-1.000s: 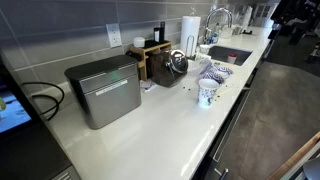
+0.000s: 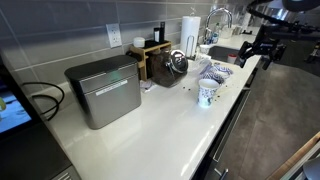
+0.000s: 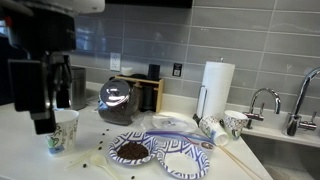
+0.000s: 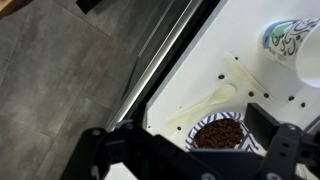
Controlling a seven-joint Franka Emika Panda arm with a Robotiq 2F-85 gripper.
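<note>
My gripper (image 2: 255, 63) hangs open above the counter's front edge, with nothing between its fingers. A patterned paper cup (image 2: 207, 93) stands upright on the white counter; in the wrist view this cup (image 4: 280, 40) is at the upper right, apart from the fingers. A blue-and-white bowl of dark beans (image 3: 131, 152) sits beside a second patterned bowl (image 3: 183, 160) with pale contents. Seen from the wrist, the bean bowl (image 4: 220, 133) lies below the gap between the fingers, partly hidden by the gripper. A pale spoon (image 4: 212, 101) lies near it.
Loose beans are scattered around the cup. Two more cups (image 3: 234, 123), a paper towel roll (image 3: 216, 88) and the faucet (image 3: 298, 108) stand farther along. A grey bread box (image 2: 105, 90) and a round glass canister of dark beans (image 2: 167, 66) line the wall. The near counter (image 2: 140, 140) is clear.
In exterior view 1 the arm has come in from the upper right, moving left and lower, nearer the bowls and cup. The things on the counter have not moved.
</note>
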